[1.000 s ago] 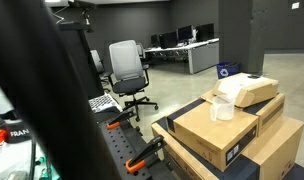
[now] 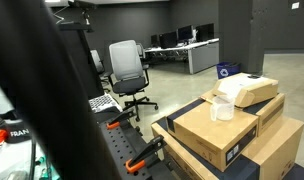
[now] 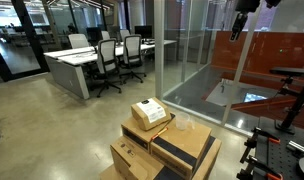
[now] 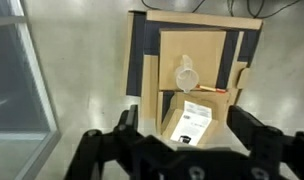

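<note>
A clear cup (image 2: 223, 107) stands on top of a cardboard box (image 2: 214, 128). From above, the wrist view has the cup (image 4: 186, 76) near the middle of the box top, with a thin orange stick (image 4: 213, 89) lying to its right. Below the cup in that view is a smaller carton (image 4: 193, 121) with a white label. My gripper is open high above the boxes, its fingers wide apart and nothing between them. In exterior view 2 the gripper (image 3: 235, 36) hangs at the upper right, well clear of the cup (image 3: 185, 123).
Larger cardboard boxes (image 2: 275, 150) support the upper ones. A dark rail or table (image 3: 273, 153) stands at the right in exterior view 2. Office chairs (image 3: 107, 55) and desks are far behind. Floor (image 3: 52, 120) left of the boxes is clear.
</note>
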